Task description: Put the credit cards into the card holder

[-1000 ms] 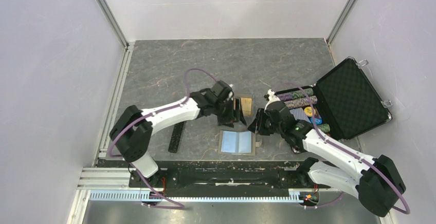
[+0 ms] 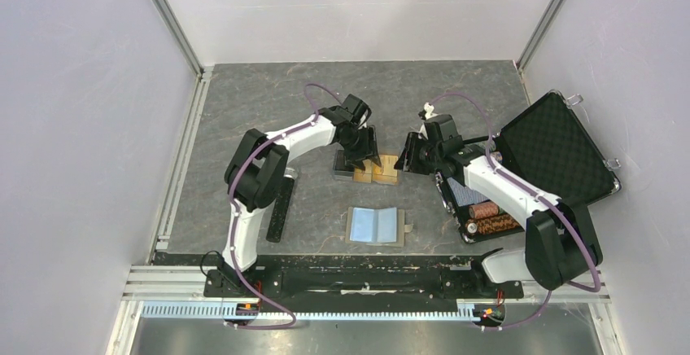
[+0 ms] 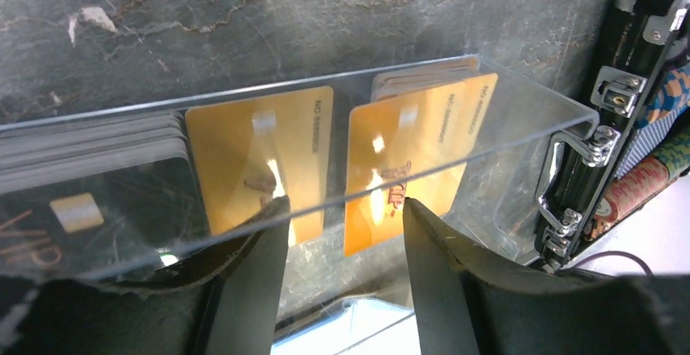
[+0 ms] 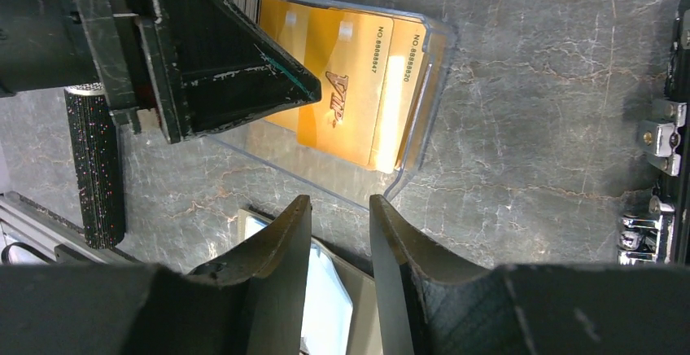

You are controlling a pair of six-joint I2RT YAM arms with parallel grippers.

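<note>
The clear tray point(image 3: 521, 98) holds several yellow cards point(image 3: 252, 151) and a stack of dark cards point(image 3: 114, 188). My left gripper point(image 2: 364, 163) hovers over the tray's left and middle part, its fingers point(image 3: 260, 282) parted around an empty gap. At the tray's right end is my right gripper point(image 2: 408, 163); its fingers point(image 4: 390, 241) stand apart with nothing between them. In front of the tray, the grey card holder point(image 2: 402, 243) lies open, its pale blue pages point(image 2: 374, 225) showing. My left gripper covers the tray's left part in the right wrist view.
A black case point(image 2: 561, 151) with chip rolls stands open at the right, under my right arm. To the left lies a black bar point(image 2: 280, 211). Grey table is bare behind the tray and between tray and holder.
Both grippers have moved away from the front edge, from near the card holder to the tray.
</note>
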